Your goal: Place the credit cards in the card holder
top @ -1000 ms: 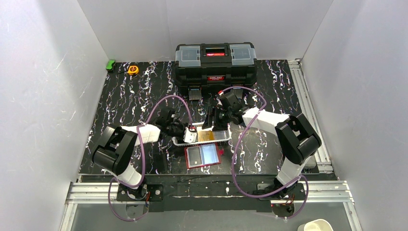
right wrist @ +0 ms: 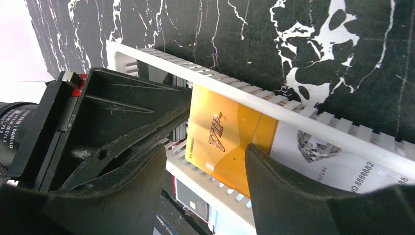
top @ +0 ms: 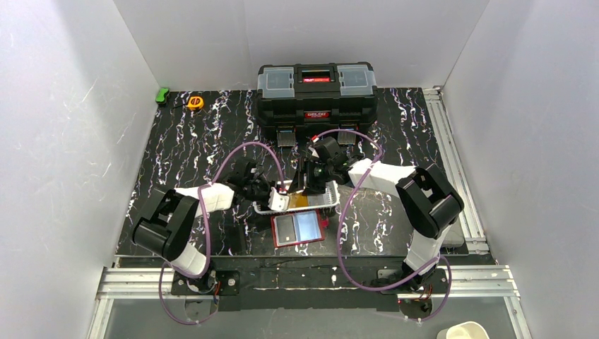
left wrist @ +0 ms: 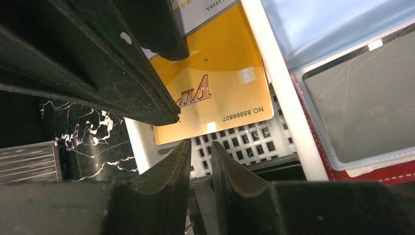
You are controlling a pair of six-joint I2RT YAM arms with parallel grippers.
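Observation:
A gold VIP card (left wrist: 220, 83) lies in the white basket (left wrist: 279, 93), over the slotted floor. Beside it is a silver-white card (right wrist: 333, 161); another gold edge (right wrist: 266, 132) shows between them. My right gripper is open above the gold card, which shows between its fingers. Close to the card's other end, my left gripper stands slightly open, with nothing seen between its fingertips. The red-edged card holder (top: 298, 228) lies unfolded just in front of the basket, its clear pocket (left wrist: 362, 98) and pale blue side facing up.
A black toolbox (top: 316, 99) stands behind the basket. An orange tape (top: 195, 103) and a green object (top: 162, 95) lie at the back left. Both grippers are close together within the basket's narrow rim. Free table lies to either side.
Over the last second my right gripper has shifted left over the basket, covering more of the gold card in the top view. My left gripper has hardly moved.

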